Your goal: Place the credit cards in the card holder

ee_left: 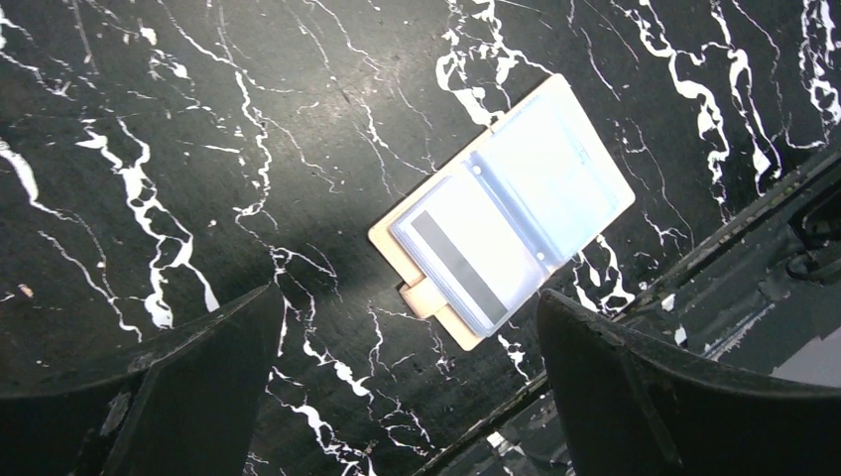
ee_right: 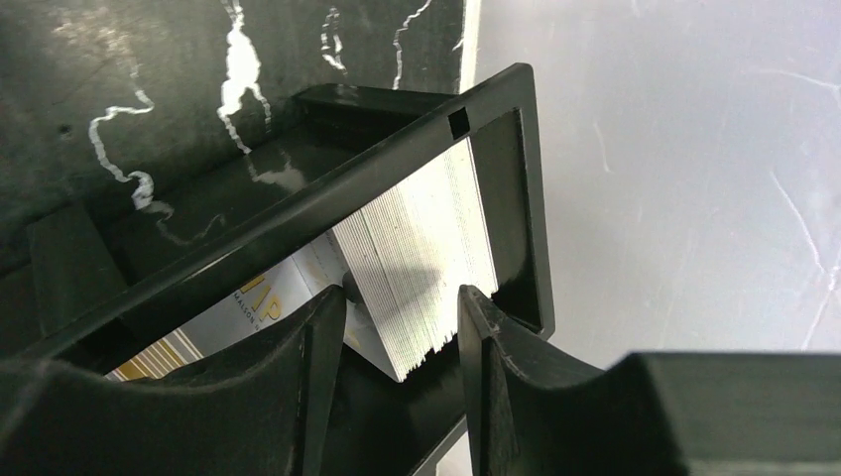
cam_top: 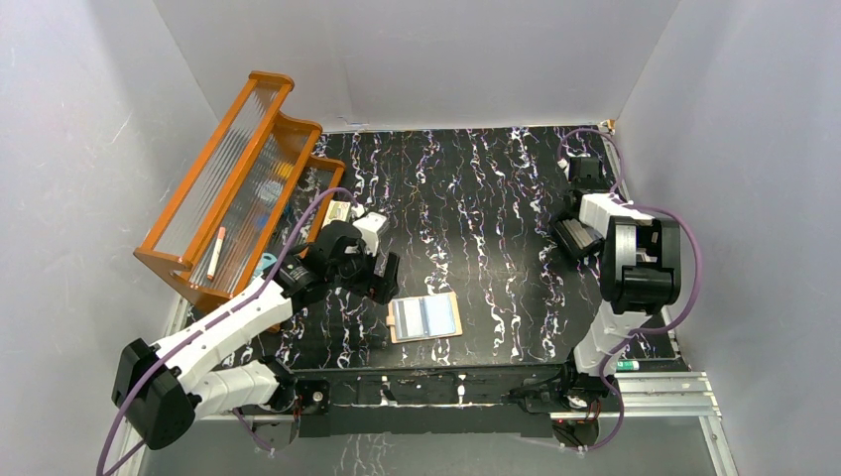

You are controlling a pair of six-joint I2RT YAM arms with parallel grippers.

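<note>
An open card holder [ee_left: 548, 174] with clear sleeves lies on the black marbled table near the front middle. My left gripper hangs above it, open and empty. At the far right, a black tray [ee_right: 519, 198] holds a stack of white cards [ee_right: 417, 238] and printed cards [ee_right: 248, 302] beside it. My right gripper is open over the tray, its fingertips at the white stack's lower part; contact is unclear.
A wooden rack [cam_top: 188, 258] with ribbed clear panels and small items stands at the left. The table's middle and back are clear. Walls border the back and both sides.
</note>
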